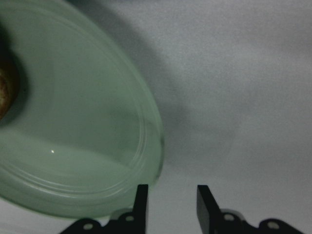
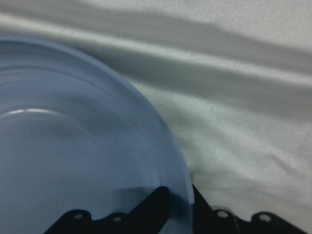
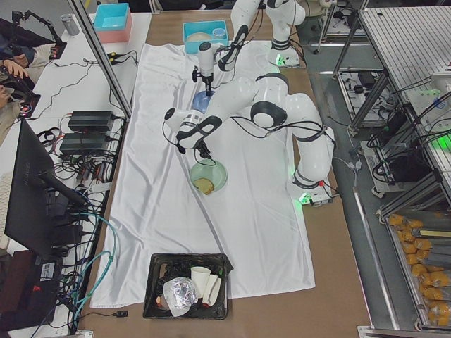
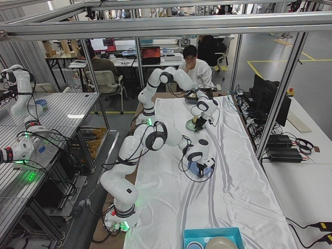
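Observation:
A green plate [image 3: 215, 176] with a brown piece of food [image 3: 204, 186] lies mid-cloth. My left gripper hangs just above the plate's rim, open with nothing between its fingers. A blue plate [image 2: 73, 161] lies farther along the cloth, partly hidden by the right arm in the outside views. My right gripper is at that plate's rim, one finger over the inside and the other outside, the rim between them; whether it grips cannot be told.
A black bin [image 3: 151, 296] with cups and foil sits at one end of the cloth. A turquoise tray [image 4: 187, 236] with dishes sits at the other. The white cloth [image 3: 148, 204] is otherwise largely clear.

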